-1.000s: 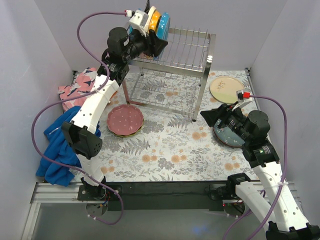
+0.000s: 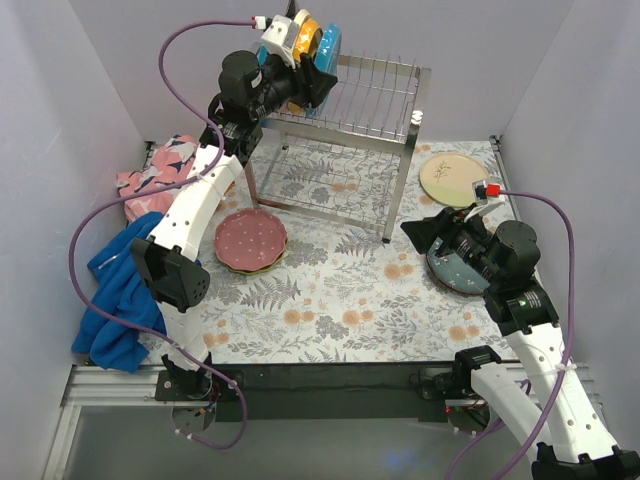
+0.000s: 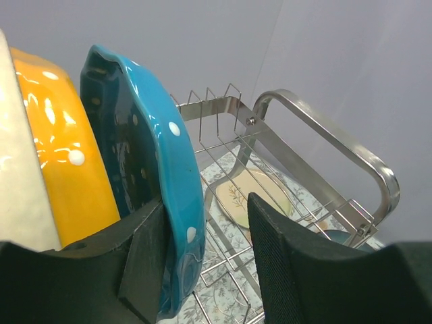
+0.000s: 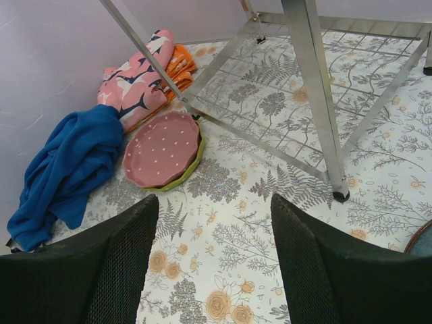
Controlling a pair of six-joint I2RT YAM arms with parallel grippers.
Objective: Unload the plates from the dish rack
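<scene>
At the top of the metal dish rack [image 2: 420, 90], a blue plate [image 3: 175, 135], an orange plate [image 3: 64, 148] and a cream plate [image 3: 20, 148] stand on edge. My left gripper is open around the blue plate's rim, one finger at its left face, the other apart to the right. My right gripper [image 2: 420, 222] hangs open over the right side of the table, in front of the rack, with nothing visible between its fingers.
A pink plate [image 2: 250, 235] on a green one lies at the left, a yellow plate [image 2: 452, 175] and a grey-blue plate [image 2: 455, 275] at the right. Cloths [image 2: 120, 300] lie far left. The middle front is clear.
My left arm has shifted very slightly to the right at the rack's top. The right arm has not moved.
</scene>
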